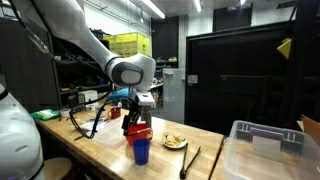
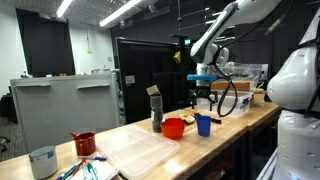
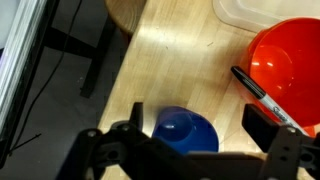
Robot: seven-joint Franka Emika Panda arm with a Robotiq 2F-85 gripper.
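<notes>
My gripper is open, its two dark fingers wide apart with nothing between them. In the wrist view a dark blue cup point(image 3: 185, 128) stands below the gap between the fingers, partly cut by the gripper body. A red bowl point(image 3: 283, 62) lies to the right, behind the right finger. Across the bowl's inside leans a black-and-white marker point(image 3: 265, 95). The first exterior view has the blue cup point(image 1: 141, 152) upright near the table's front edge, with the red bowl point(image 1: 137, 136) just behind it. There the gripper hangs above the bowl and cup, touching neither.
A yellowish plate of food point(image 1: 173, 140) and a black stick-like object point(image 1: 190, 160) lie to the bowl's right. A clear bin point(image 1: 270, 150) stands beyond. A pale board point(image 2: 140, 151), a red pot point(image 2: 87, 144) and a grey pot point(image 2: 43, 161) occupy the table's other end.
</notes>
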